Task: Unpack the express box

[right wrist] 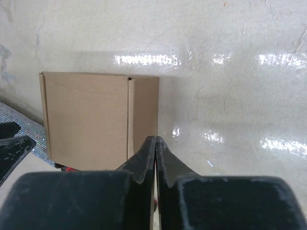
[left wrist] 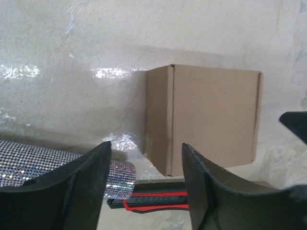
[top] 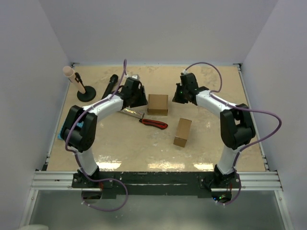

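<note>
A closed cardboard box (top: 158, 104) (left wrist: 213, 117) (right wrist: 86, 120) lies square on the table between the two grippers, its lid down. My left gripper (top: 143, 99) is just left of it, open, with empty space between its fingers over a sparkly silver cylinder (left wrist: 48, 165) and a red-black box cutter (top: 153, 123). My right gripper (top: 177, 98) is just right of the box, shut with nothing visible between its fingertips, apart from the box in the top view.
A second long cardboard box (top: 183, 132) lies nearer the front right. At the left stand a pale cylinder on a black base (top: 86, 94), a dark rod (top: 111, 82) and a blue item (top: 62, 132). The front middle is clear.
</note>
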